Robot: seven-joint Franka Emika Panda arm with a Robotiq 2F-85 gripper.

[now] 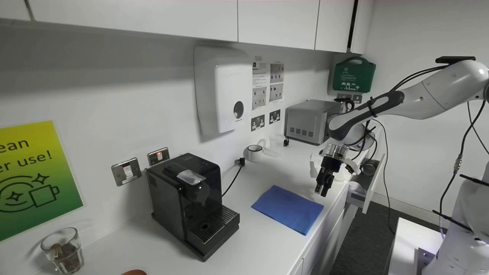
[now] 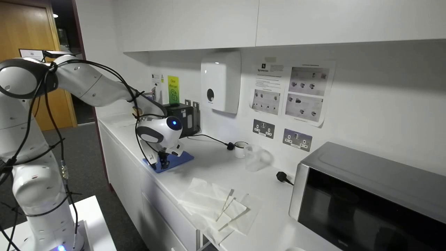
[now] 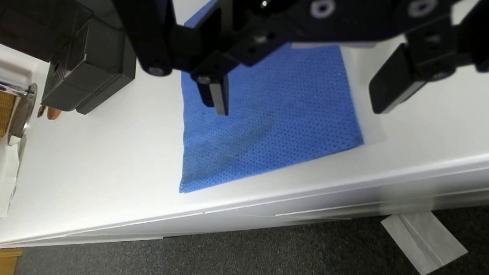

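A blue cloth (image 1: 287,209) lies flat on the white counter close to its front edge. My gripper (image 1: 322,191) hangs above the counter by the cloth's right side in exterior view 1. In the wrist view the gripper is open, its fingers wide apart with nothing held. One finger (image 3: 219,94) appears over the blue cloth (image 3: 270,123); the other shows over bare counter beyond the cloth's edge. From the opposite side, exterior view 2 has the gripper (image 2: 164,162) in front of the blue cloth (image 2: 182,159), partly hiding it.
A black coffee machine (image 1: 190,201) stands left of the cloth, with a glass (image 1: 64,252) farther left. Toward the back are a white mug (image 1: 255,153) and a microwave (image 1: 309,121). Papers and thin sticks (image 2: 225,209) lie near an open drawer (image 1: 366,188).
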